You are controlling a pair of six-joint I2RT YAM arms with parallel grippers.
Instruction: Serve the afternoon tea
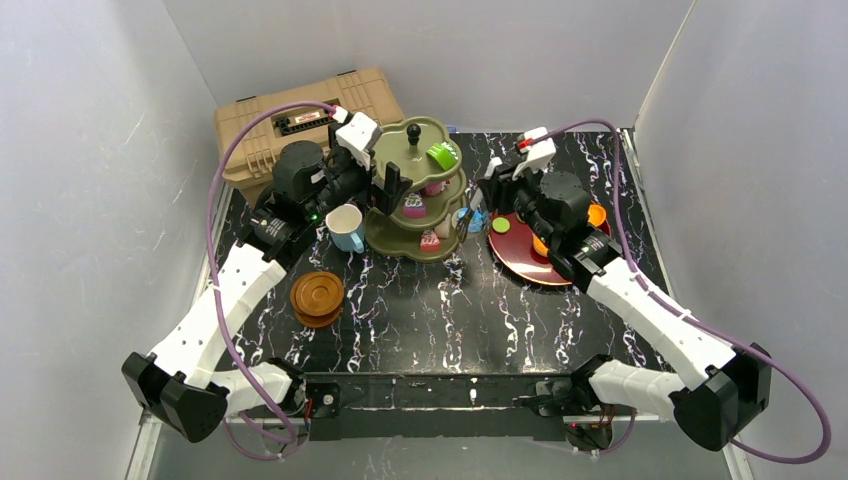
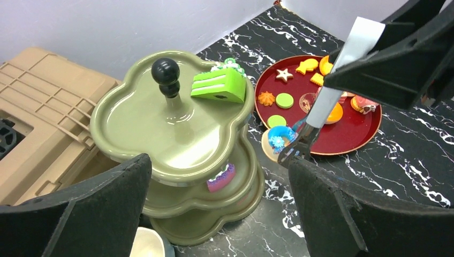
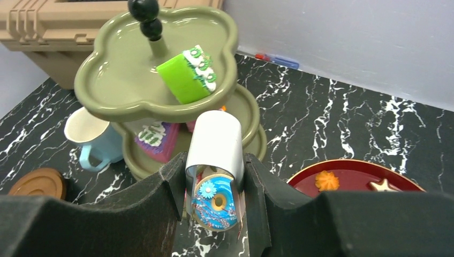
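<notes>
My right gripper is shut on white-and-steel tongs (image 2: 342, 59), whose tips hold a blue donut (image 3: 213, 206) beside the lower tiers of the green three-tier stand (image 2: 160, 134). A green cake slice (image 2: 217, 85) sits on the top tier; pink and purple slices (image 3: 155, 142) sit lower. My left gripper (image 1: 390, 185) stands open at the stand's left, nothing between its fingers. The red plate (image 1: 525, 265) at right carries sweets.
A tan case (image 1: 250, 130) fills the back left. A blue cup (image 1: 346, 230) and wooden coasters (image 1: 318, 295) are at left. The front middle of the table is clear.
</notes>
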